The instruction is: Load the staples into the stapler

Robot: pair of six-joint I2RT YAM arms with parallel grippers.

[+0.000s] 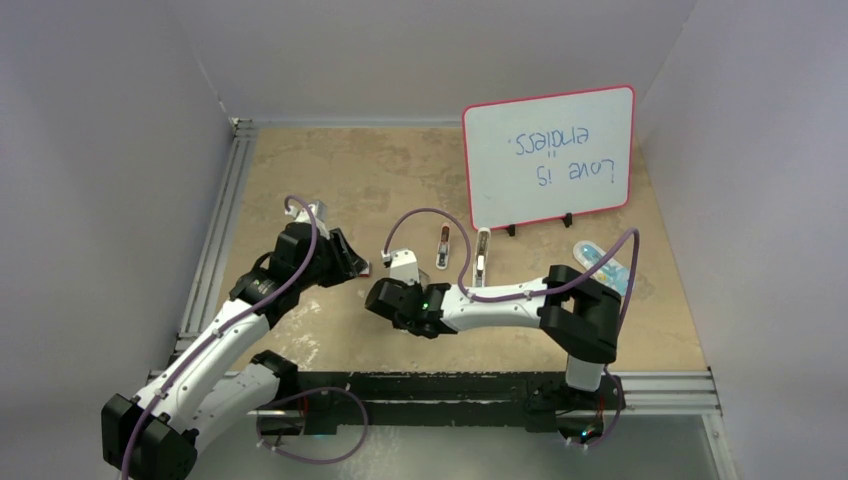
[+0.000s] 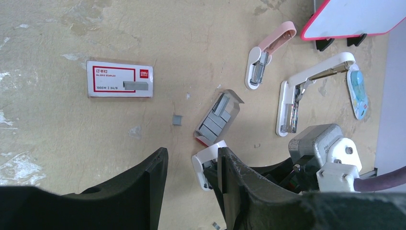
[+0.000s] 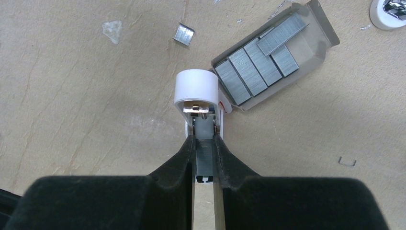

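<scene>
In the right wrist view a small white stapler (image 3: 197, 86) stands with its top arm raised, its metal channel lying below. My right gripper is over that channel, shut on a grey staple strip (image 3: 205, 155) that lines up with it. Whether the strip is fully seated cannot be told. My left gripper hangs open above the table with nothing between its fingers. An open staple box (image 3: 306, 40) with several strips lies beside the stapler.
A closed staple box (image 2: 119, 91) has a loose strip (image 2: 136, 86) on top. A short staple piece (image 3: 184, 34) lies nearby. Pink (image 2: 258, 62) and larger white (image 2: 287, 108) staplers stand open near the whiteboard (image 1: 548, 160). Bare table lies left.
</scene>
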